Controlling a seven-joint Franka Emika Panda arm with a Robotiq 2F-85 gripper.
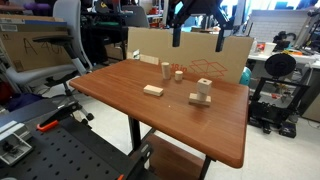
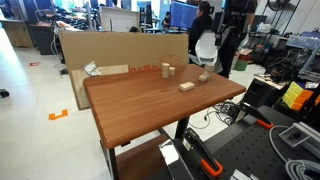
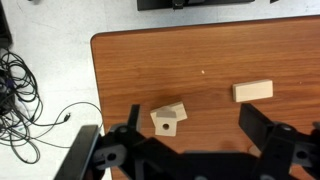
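Observation:
High above the wooden table, my gripper hangs open with nothing between its fingers. A pale cube rests on a flat wooden block toward the table's right side. In the wrist view this cube appears between my spread fingers, nearer the left one, well below them. A second flat block lies alone near the middle of the table. Farther back stand a taller wooden cylinder and a shorter one. The fingers in the wrist view largely hide that part of the table.
A cardboard panel stands behind the table. Cables lie on the floor beyond one table edge. A dark bench adjoins the front. Much of the tabletop on the left is bare.

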